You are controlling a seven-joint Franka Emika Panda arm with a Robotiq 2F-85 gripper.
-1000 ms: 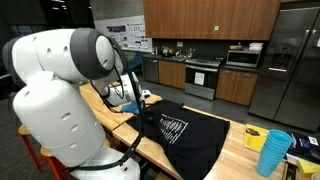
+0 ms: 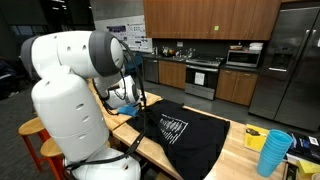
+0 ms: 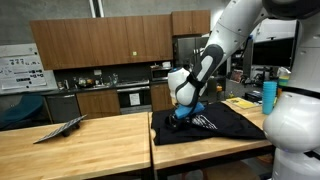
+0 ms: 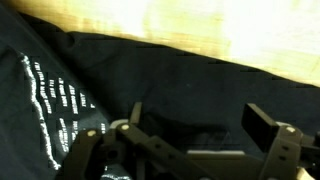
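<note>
A black cloth with white print [image 2: 190,130] lies spread on the wooden table, reaching toward the near side. It shows again as a dark cloth [image 3: 225,125] in the second exterior view. In the wrist view the cloth [image 4: 185,80] fills most of the picture, its white-striped print at the left and its edge running across the top. My gripper stands open over the cloth, the two dark fingers wide apart with no cloth clearly gripped between them. A dark fold lies between and below the fingers. The exterior views are too small to show the gap to the cloth.
A tall stack of blue cups [image 2: 272,153] stands at the table's right end, close to a yellow item [image 2: 255,138]. Bare wooden table [image 3: 75,148] lies open to the left in the second exterior view. Wooden-topped stools [image 2: 32,128] with red-orange legs stand beyond the table's left side.
The arm's upper links have shifted in the first exterior view, uncovering more of the stools, and the wrist has moved slightly left. Most of the cloth looks unchanged.
</note>
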